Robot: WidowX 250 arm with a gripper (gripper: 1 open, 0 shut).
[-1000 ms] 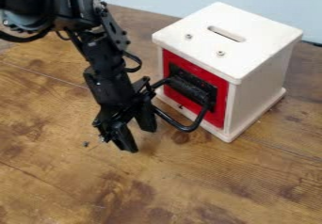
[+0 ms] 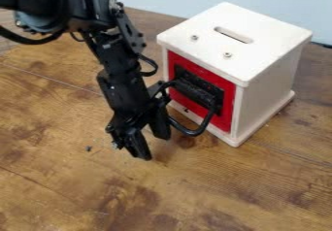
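My black gripper hangs low over the wooden floor, left of a white wooden box with a red front panel. A black grille is set in the panel, with a dark curved handle or cable in front of it, close beside my gripper. The fingertips point down. Whether they are apart or closed on anything is hard to tell.
The box top has a slot and small screws. Bare wooden surface is free in the foreground and to the left. A pale wall stands behind.
My arm has shifted slightly right, toward the box. The box has not moved.
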